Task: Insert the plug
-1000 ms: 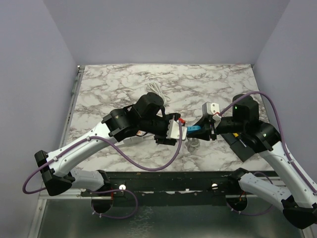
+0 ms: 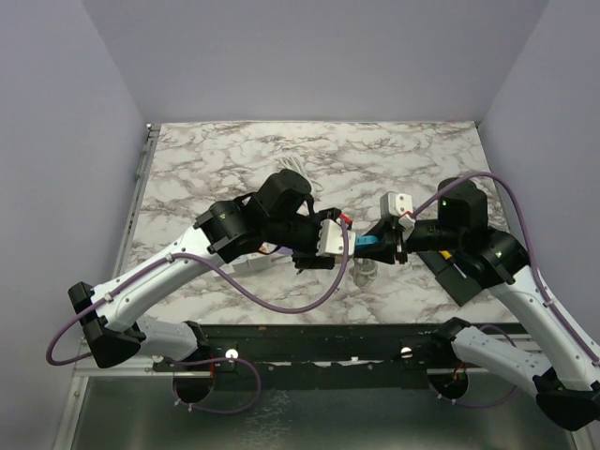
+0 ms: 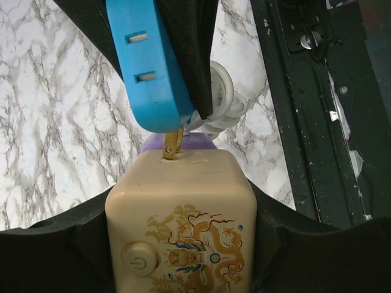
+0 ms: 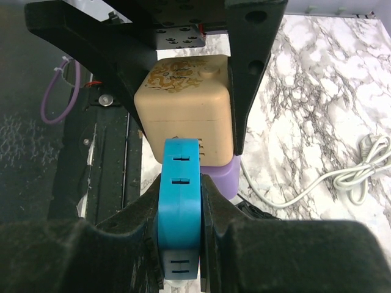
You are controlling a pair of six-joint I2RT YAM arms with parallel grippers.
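Note:
A cream socket cube point(image 3: 183, 207) with a gold dragon print and a round button is clamped by my left gripper. Brass prongs point(image 3: 171, 145) reach to its face from the near end of a blue socket block point(image 3: 146, 67), whose side shows slots. Around that block point(image 4: 180, 201) my right gripper is shut. In the right wrist view the block's end lies in front of the cream cube's slotted face, hiding the prongs. From above, the left gripper point(image 2: 330, 241) and right gripper point(image 2: 375, 246) meet nearly tip to tip.
A coiled white cable point(image 4: 363, 168) lies on the marble tabletop point(image 2: 234, 155). A purple piece point(image 4: 225, 177) shows behind the cube. Something dark and flat rests at the right, and the table's black front edge point(image 2: 309, 337) runs close below the hands.
The left gripper and cube have shifted very slightly rightward, toward the blue block. The right arm looks almost still, and both grips are unchanged.

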